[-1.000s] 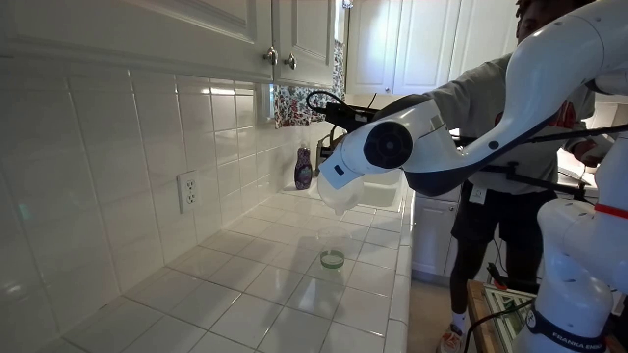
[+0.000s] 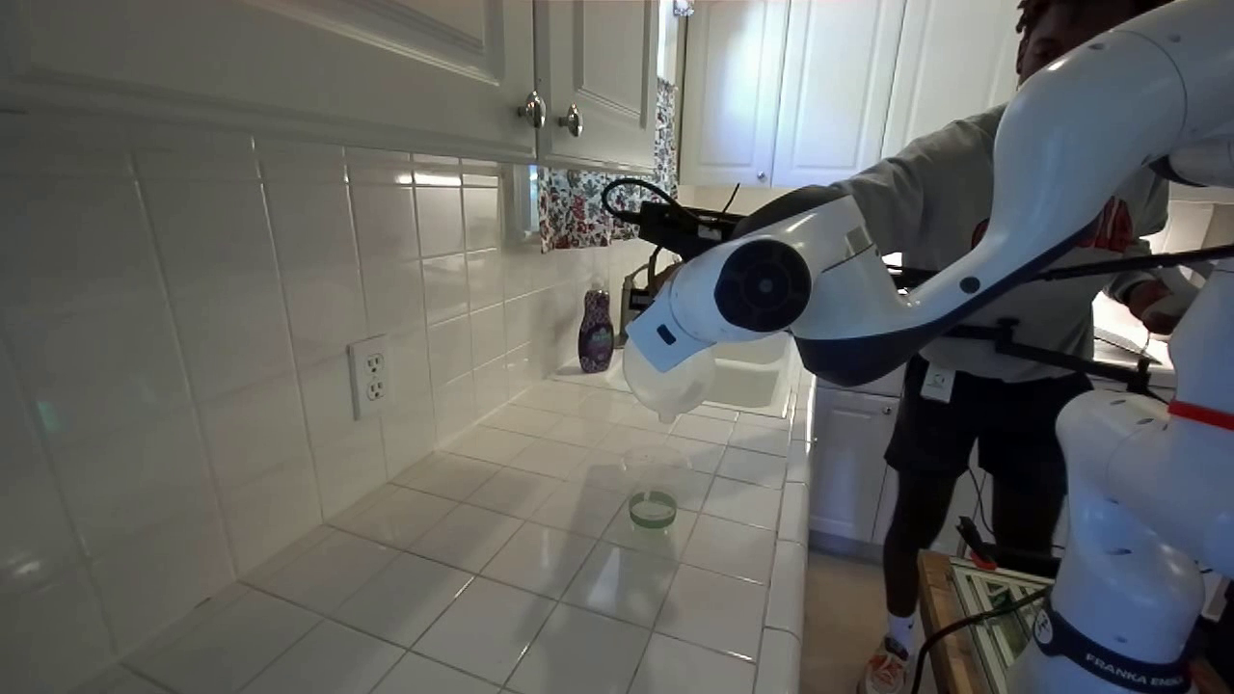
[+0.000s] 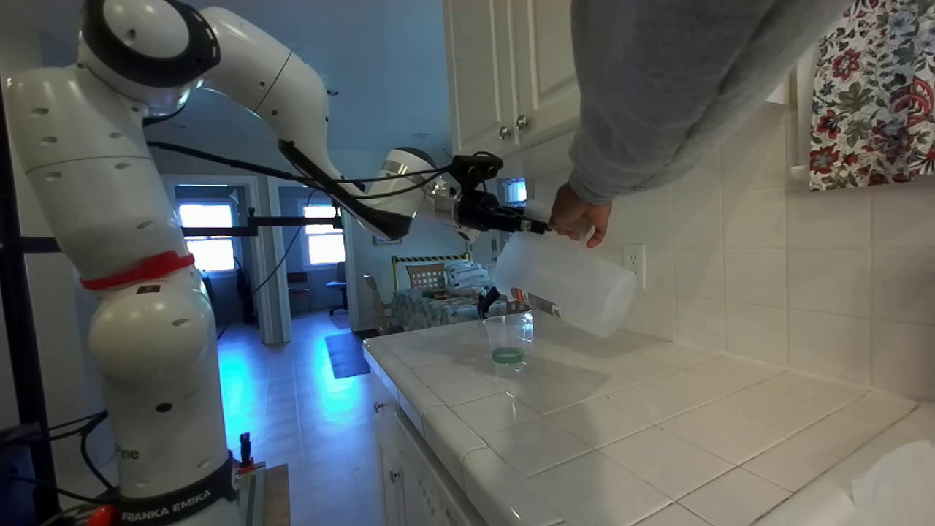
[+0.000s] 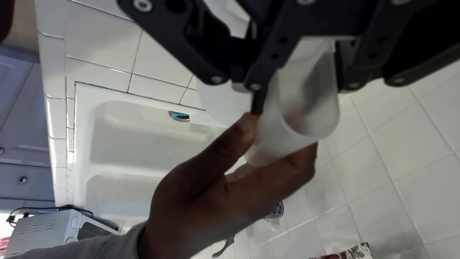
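Note:
A translucent white pitcher [image 3: 565,279] is held tilted above the counter, its spout [image 2: 667,413] low in exterior view 1. My gripper is shut on its handle [image 4: 276,142], which passes between the fingers in the wrist view. A person's hand [image 4: 207,190] also touches the end of this handle. Below the pitcher, a clear cup [image 3: 509,336] stands upright on the tiles with a green band around its lower part. Most of the gripper is hidden behind the arm in exterior view 1.
A white double sink [image 4: 142,133] lies beyond the counter. A purple soap bottle [image 2: 596,332] stands near the tiled wall. The person's sleeve [image 3: 675,96] reaches in over the pitcher. Bare counter tiles [image 2: 463,613] spread around the cup.
Almost nothing differs from a second ago in exterior view 1. Arm, pitcher and cup keep their places.

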